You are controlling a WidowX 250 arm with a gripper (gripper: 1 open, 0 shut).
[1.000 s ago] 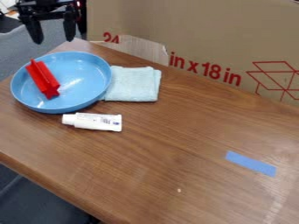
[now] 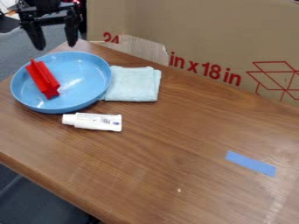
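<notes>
My black gripper (image 2: 55, 39) hangs open at the top left, above the back of a blue round tray (image 2: 87, 94), with nothing between its fingers. A red oblong object (image 2: 44, 78) lies in the left part of the tray. A white tube (image 2: 91, 122) lies on the table just in front of the tray. A folded pale blue cloth (image 2: 133, 84) lies to the right of the tray.
A large cardboard box (image 2: 211, 39) stands along the back. A strip of blue tape (image 2: 250, 163) is on the wooden table (image 2: 187, 166) at the right. The middle and front of the table are clear.
My gripper is now slightly lower than about a second ago. The objects on the table have not moved.
</notes>
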